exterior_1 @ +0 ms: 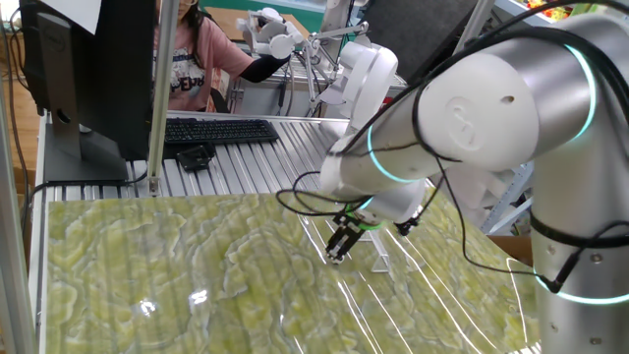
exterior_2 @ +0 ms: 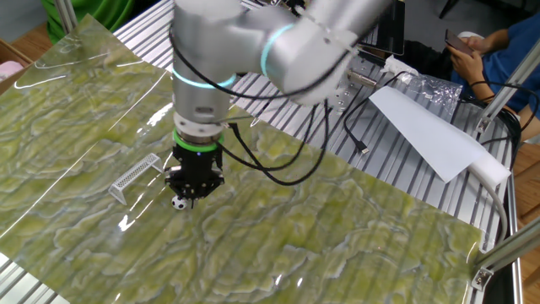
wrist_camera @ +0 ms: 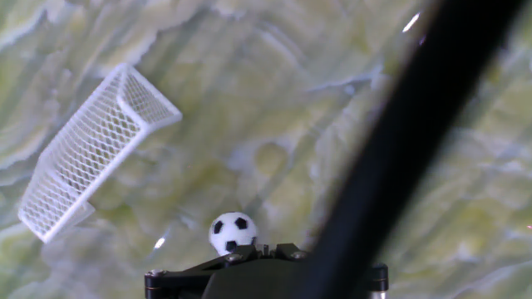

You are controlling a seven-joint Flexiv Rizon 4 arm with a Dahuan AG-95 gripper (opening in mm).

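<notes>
A small black-and-white soccer ball [wrist_camera: 233, 233] rests on the green marbled mat, just beyond my fingertips and slightly left of their middle in the wrist view. My gripper points down with its fingertips together, and nothing shows between them. In exterior view 2 the ball [exterior_2: 179, 203] is low beside the gripper [exterior_2: 192, 201]; whether they touch I cannot tell. A white netted toy goal [wrist_camera: 98, 154] stands to the upper left in the wrist view. Exterior view 1 shows the gripper [exterior_1: 336, 258] in front of the goal [exterior_1: 380, 258], with the ball not visible there.
The glossy mat [exterior_1: 177, 265] is otherwise clear, with wide free room away from the goal. A keyboard [exterior_1: 221, 131] and a monitor [exterior_1: 84, 88] stand beyond its edge. A white sheet [exterior_2: 426, 135] lies on the slatted table, and loose cables hang from my arm.
</notes>
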